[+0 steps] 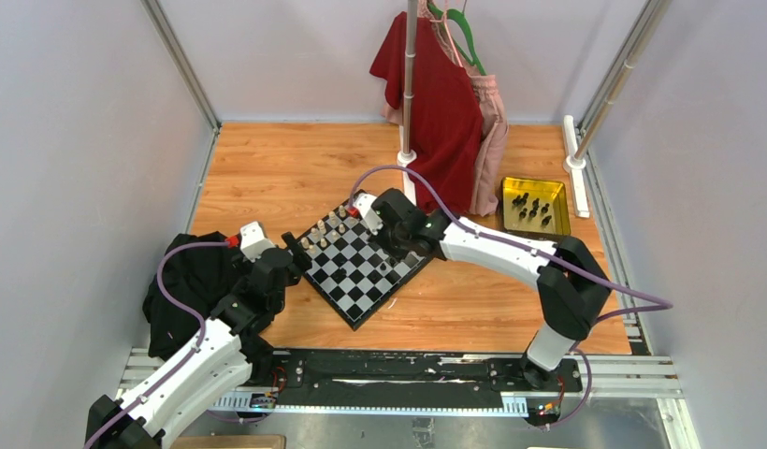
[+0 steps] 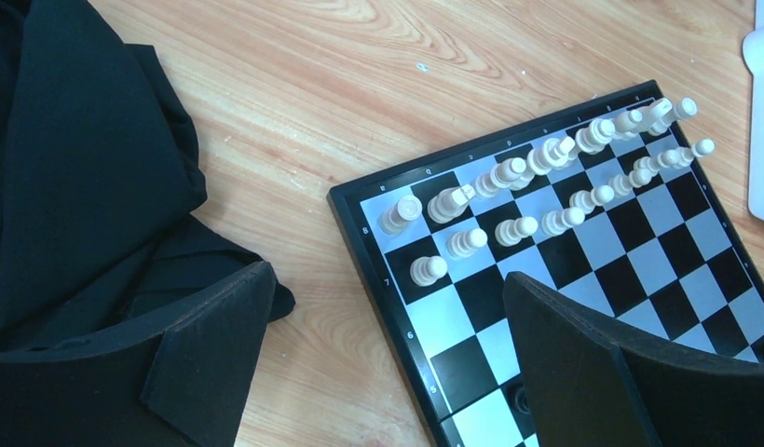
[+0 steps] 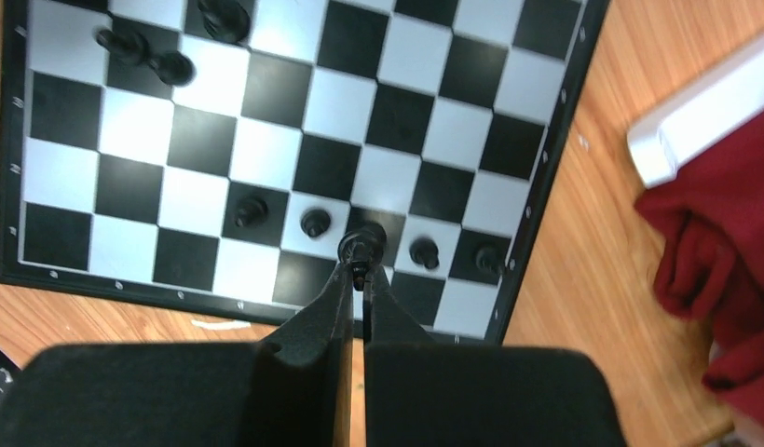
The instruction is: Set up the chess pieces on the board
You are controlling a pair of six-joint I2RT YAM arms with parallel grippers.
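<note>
White pieces (image 2: 467, 242) fill two rows along the far-left side of the chessboard (image 2: 339, 207). My right gripper is shut on a black chess piece (image 3: 362, 244), held over the board's opposite side in the right wrist view. Beside it, a row of black pieces stands on squares: two pawns (image 3: 315, 222) to its left and two (image 3: 424, 252) to its right. Three black pieces (image 3: 225, 19) cluster on middle squares at upper left. My left gripper is open at the board's left corner, its fingers (image 2: 593, 363) wide apart with nothing between them.
A golden tray (image 1: 535, 236) with several black pieces sits at the right of the table. Black cloth (image 1: 183, 299) lies at left. Red cloth (image 3: 732, 242) and a white stand foot (image 3: 704, 107) are near the board's far corner. Bare table lies behind the board.
</note>
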